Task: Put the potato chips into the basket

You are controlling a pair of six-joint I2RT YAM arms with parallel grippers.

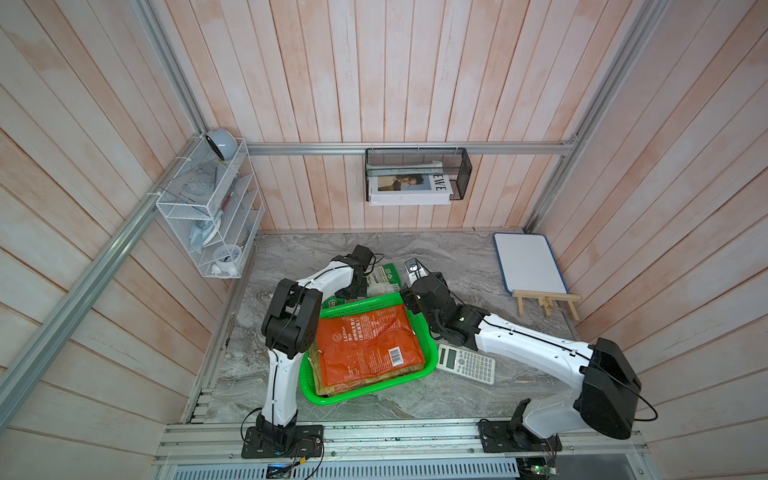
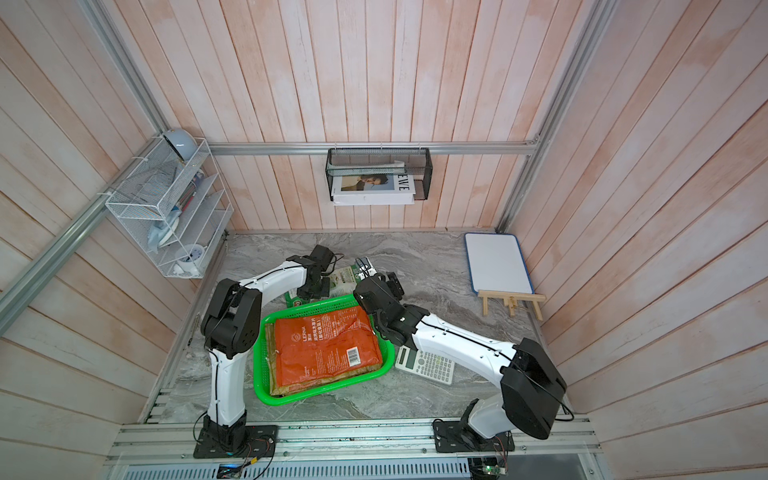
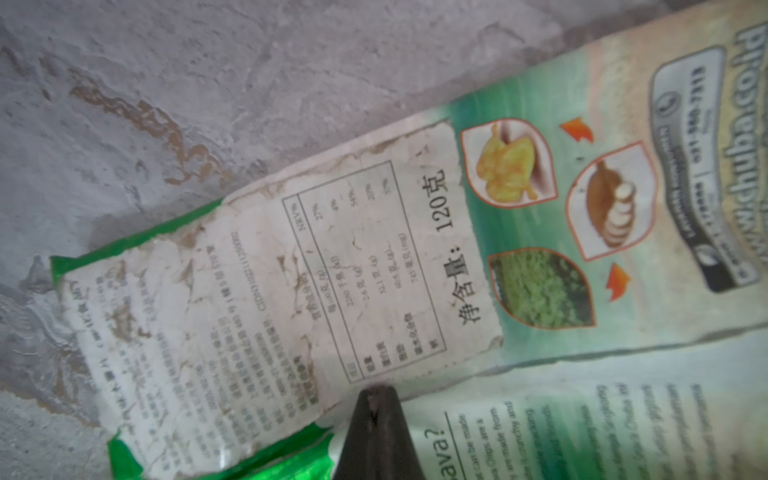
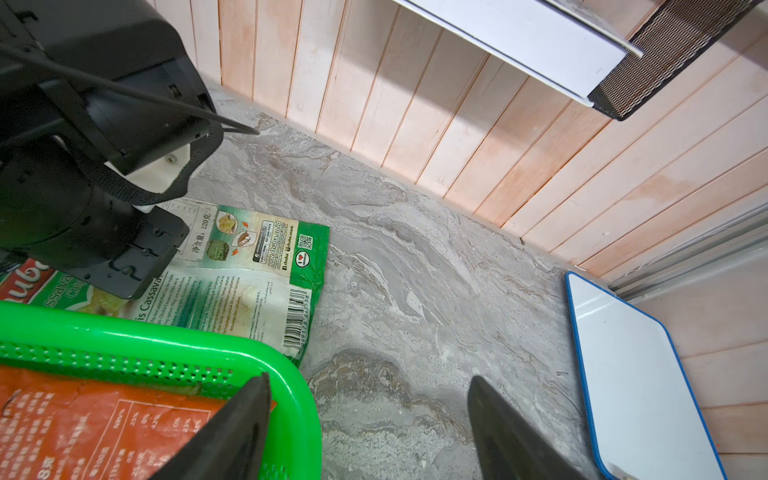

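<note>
The green chip bag (image 4: 248,276) lies flat on the grey table behind the green basket (image 1: 432,368), its printed back up. My left gripper is shut at the bag's lengthwise seam; whether any film is pinched between the fingertips cannot be told. In the top left view the left gripper hides part of the bag. An orange-red bag (image 1: 364,344) fills most of the basket, on top of another pack. My right gripper stands open over the basket's right rim, nothing between its fingers.
A white calculator (image 1: 466,364) lies right of the basket, beneath the right arm. At the back right, a whiteboard (image 1: 532,262) leans on a small wooden easel. A wire shelf (image 1: 212,208) hangs at left. Between bag and whiteboard the table is free.
</note>
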